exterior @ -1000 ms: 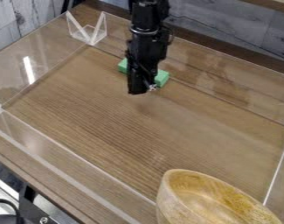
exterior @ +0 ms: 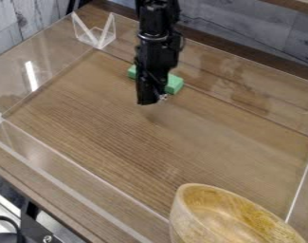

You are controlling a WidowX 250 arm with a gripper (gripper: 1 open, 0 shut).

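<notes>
The black robot arm hangs down at the upper middle, its gripper [exterior: 150,95] low over the wooden table. A green object [exterior: 172,84] lies just behind the gripper, partly hidden by it. Whether the fingers are open or shut, or hold anything, is too small and dark to tell.
A large yellow bowl [exterior: 226,214] stands at the front right. The wooden table [exterior: 118,152] is mostly clear in the middle and left. A wall runs along the back, and cables lie off the table at the lower left.
The arm and gripper have shifted slightly left over the last second. The green object looks about where it was.
</notes>
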